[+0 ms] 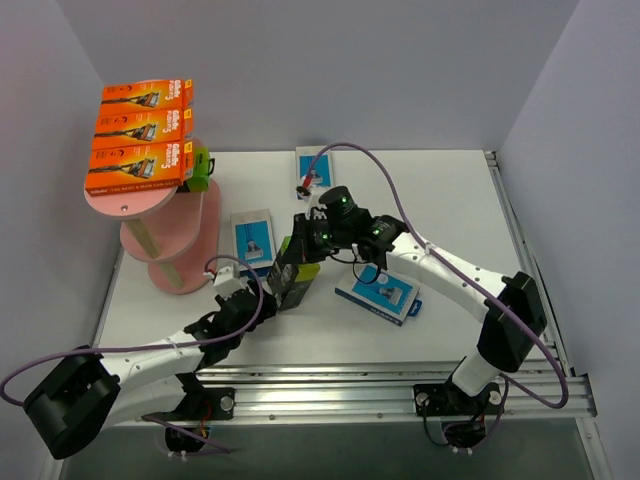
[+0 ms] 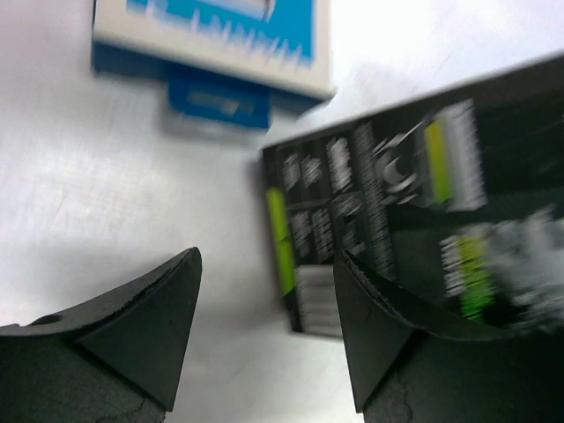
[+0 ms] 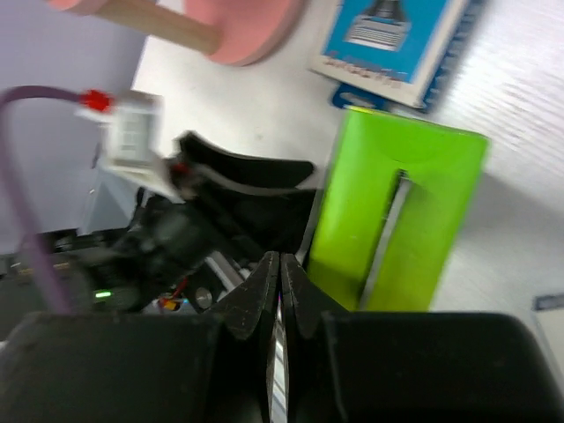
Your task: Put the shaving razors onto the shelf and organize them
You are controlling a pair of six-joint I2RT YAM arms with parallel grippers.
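A black-and-green razor box [image 1: 293,285] stands on the white table between my two grippers. In the left wrist view, my left gripper is open with its fingers apart; the dark face of the box [image 2: 326,220] lies just ahead, towards its right finger. The box's bright green side [image 3: 397,203] shows in the right wrist view, close to the left gripper's fingers. My right gripper is shut beside that green side, with nothing visible between its fingers. On the pink shelf [image 1: 172,240], orange razor boxes [image 1: 137,130] fill the top tier.
Blue-and-white razor boxes lie behind the black box [image 1: 253,240], at the back [image 1: 314,168] and to the right [image 1: 382,292]. A green box [image 1: 201,170] sits on the shelf below the orange ones. The table's right side is otherwise clear.
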